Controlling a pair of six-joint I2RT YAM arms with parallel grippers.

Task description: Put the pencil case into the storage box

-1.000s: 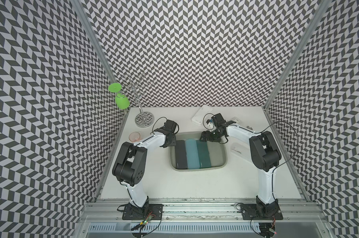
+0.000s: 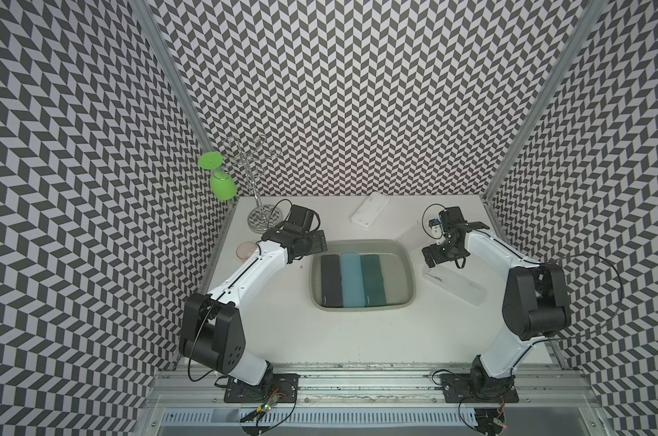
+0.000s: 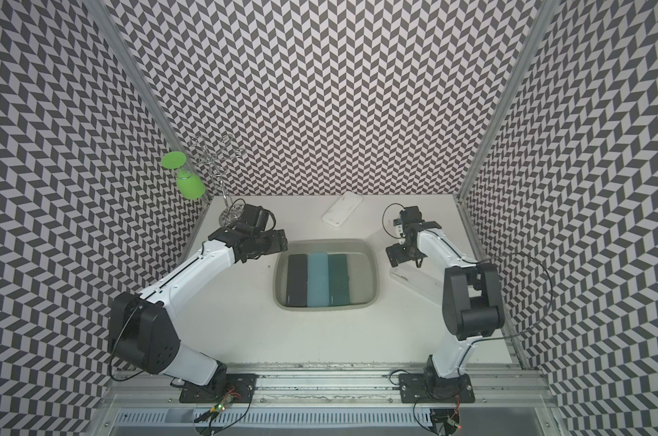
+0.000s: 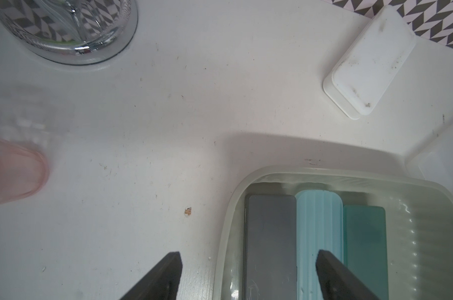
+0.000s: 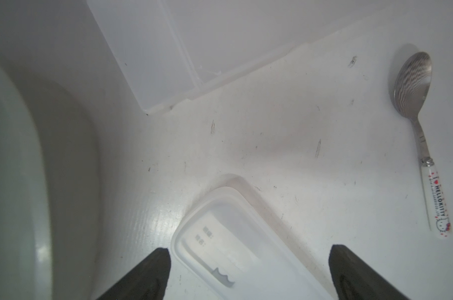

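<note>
The grey-green storage box stands mid-table. Inside it, side by side, lie a dark grey case, a light blue ribbed case and a teal case; which of these is meant by the pencil case I cannot tell. My left gripper hovers at the box's back left corner, fingers apart with nothing held. Right of the box, my right gripper hangs open and empty, above a translucent case on the table.
A white case lies behind the box. Another translucent container and a spoon lie at the right. A metal stand with a green cup and a pink cup occupy the left. The table's front is clear.
My right gripper has moved right, from over the box to beside it. My left gripper has shifted slightly and its arm has swung left. The three cases still lie in the box.
</note>
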